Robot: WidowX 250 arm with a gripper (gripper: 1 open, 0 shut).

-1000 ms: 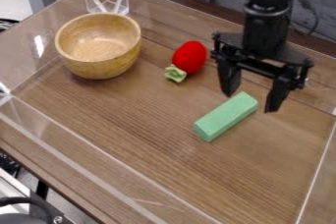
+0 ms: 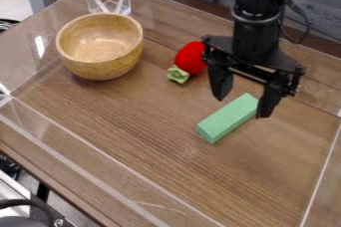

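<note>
The black robot gripper [image 2: 242, 89] hangs at the upper right, its two fingers spread wide apart, with no object seen between them. Below it a pale green block [image 2: 226, 118] lies diagonally on the wooden table [image 2: 107, 146]. A red round object [image 2: 189, 58] with a small green piece [image 2: 177, 73] beside it sits left of the arm, partly behind it.
A yellow-orange bowl [image 2: 100, 47] stands at the upper left. The front and left of the table are otherwise clear. A white object shows at the lower-left corner.
The arm shifted left from one second ago, and its body now covers part of the red object. The block, bowl and red object appear unmoved.
</note>
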